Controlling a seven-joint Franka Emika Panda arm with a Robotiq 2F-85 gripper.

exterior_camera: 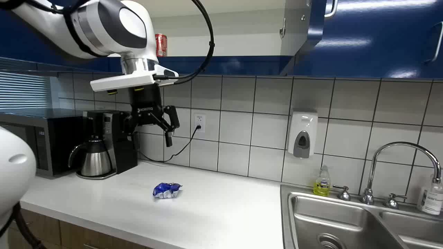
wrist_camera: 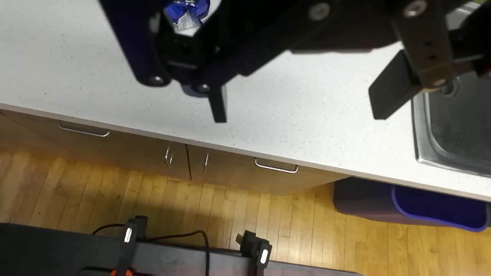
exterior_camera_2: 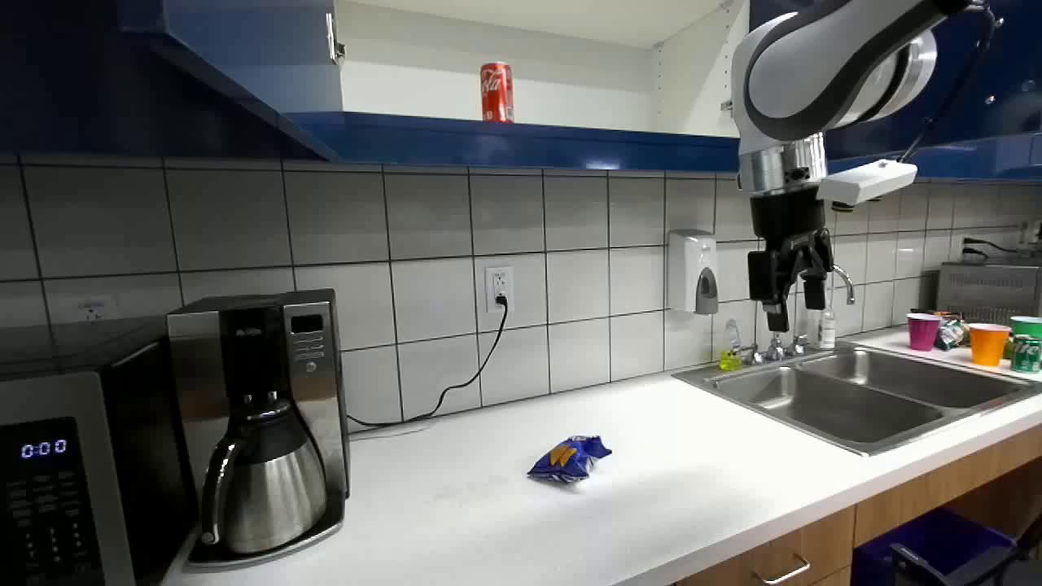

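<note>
A crumpled blue chip bag (exterior_camera: pixel 166 190) lies on the white counter (exterior_camera: pixel 232 199), its silver side toward the first exterior view. From the second exterior view the same bag (exterior_camera_2: pixel 571 459) shows an orange patch. My black gripper (exterior_camera: pixel 151 135) hangs well above the counter, fingers pointing down. Its fingers stand wide apart and hold nothing. In the wrist view the gripper has bare counter between its fingertips, and part of the bag (wrist_camera: pixel 187 18) shows at the top, partly covered by the gripper's linkage. A red soda can (exterior_camera_2: pixel 496 93) stands in the open upper cabinet.
A coffee maker (exterior_camera_2: pixel 317 391) and a microwave (exterior_camera_2: pixel 93 469) occupy the left end. To the right is a double sink (exterior_camera_2: pixel 840 400), with soap bottles behind it; colored cups (exterior_camera_2: pixel 988 343) stand past it. Counter around the bag is clear. An open cabinet door (exterior_camera: pixel 305 31) juts out overhead.
</note>
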